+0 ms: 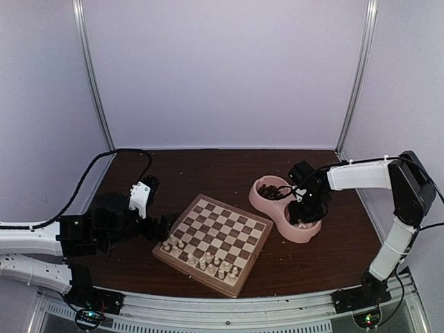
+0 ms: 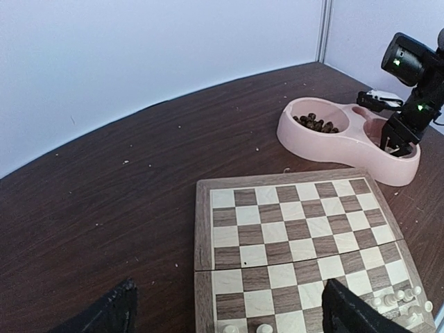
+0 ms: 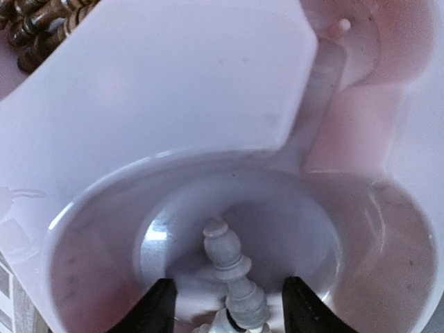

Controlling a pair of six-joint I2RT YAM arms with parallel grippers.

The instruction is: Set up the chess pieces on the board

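The chessboard (image 1: 220,234) lies at an angle mid-table, with several white pieces (image 1: 210,266) standing along its near edge. A pink two-bowl dish (image 1: 297,234) is to the board's right; dark pieces (image 2: 316,123) fill its far bowl. Inside the near bowl lies a white piece (image 3: 225,251), and others are partly visible below it. My right gripper reaches into that bowl, its fingers apart on either side of the white piece, without clear contact. Over the board's left side, my left gripper is open and empty.
Bare dark table (image 2: 104,208) stretches behind and left of the board. One small white tip (image 3: 344,25) shows in the dish's side recess. The dish's raised divider (image 3: 159,76) and bowl walls surround the right fingers.
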